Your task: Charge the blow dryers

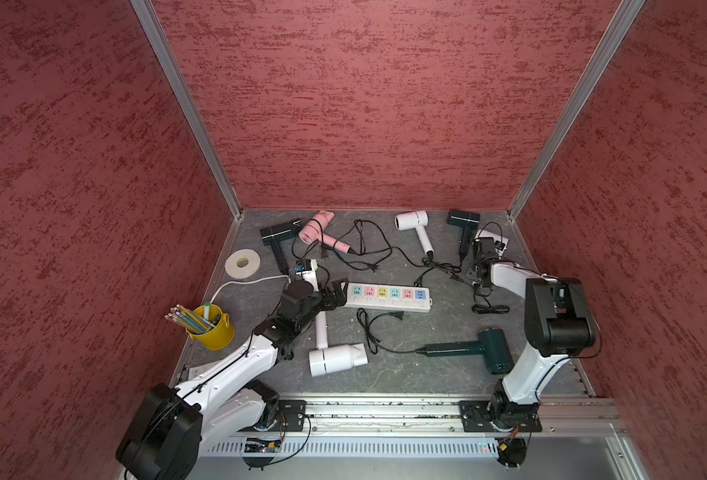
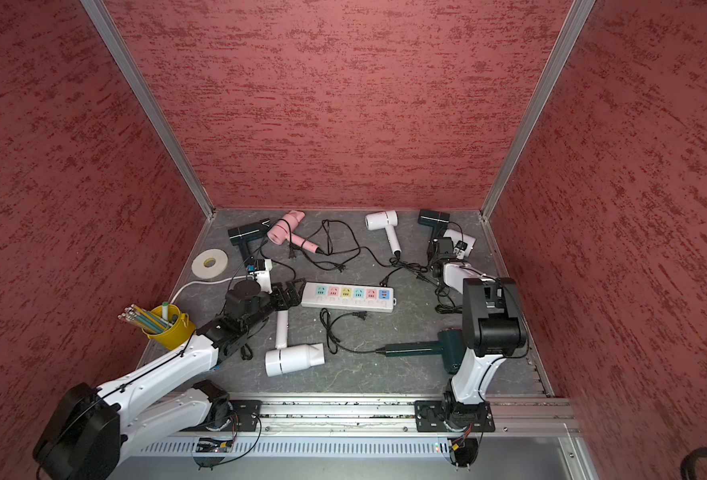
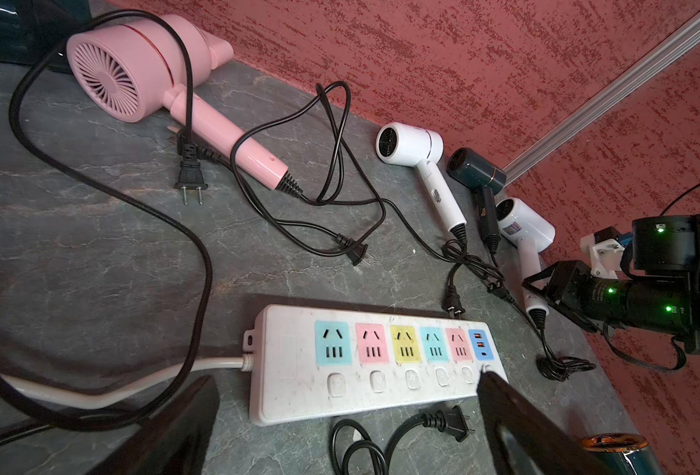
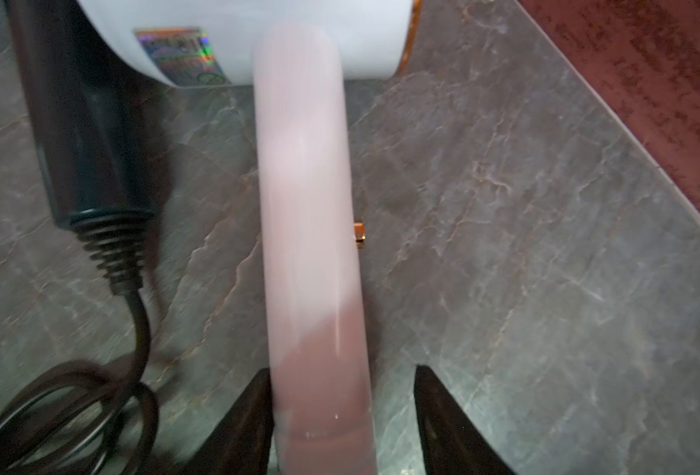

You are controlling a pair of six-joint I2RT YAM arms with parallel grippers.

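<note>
The white blow dryer (image 4: 306, 198) at the right lies with its handle between the fingers of my right gripper. Its left finger (image 4: 243, 431) is at the handle's side, while a gap shows on the other side, so the fingers stand part open. My left gripper is open and empty over the left end of the white power strip (image 3: 294, 399), whose coloured sockets hold no plugs. Beyond it are a pink dryer (image 3: 235, 142), another white dryer (image 3: 437, 190) and a dark dryer (image 3: 476, 170). Loose plugs (image 3: 356, 251) lie behind the strip.
A green dryer (image 1: 457, 349) and a white dryer (image 1: 337, 359) lie at the front; a black dryer (image 1: 281, 232) is at the back left. Left are a tape roll (image 1: 242, 263) and a yellow bucket (image 1: 216, 331) of pencils. Black cords tangle behind the strip.
</note>
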